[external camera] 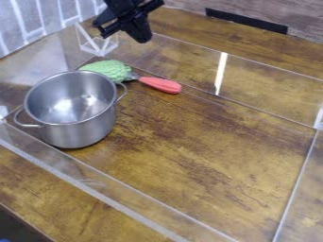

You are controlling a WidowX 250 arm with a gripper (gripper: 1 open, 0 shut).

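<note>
My black gripper (142, 34) hangs at the top of the view, raised above and behind a utensil, shut, with nothing visible between its fingers. A large steel pot (72, 112) with two handles sits at the left. Just behind it lie a green textured item (106, 69) and the utensil, which has a red handle (159, 84), the red end pointing right.
The wooden table (202, 170) is clear across the middle and right. Clear panels or edges border the work area, with a white strip (221, 73) at the back right.
</note>
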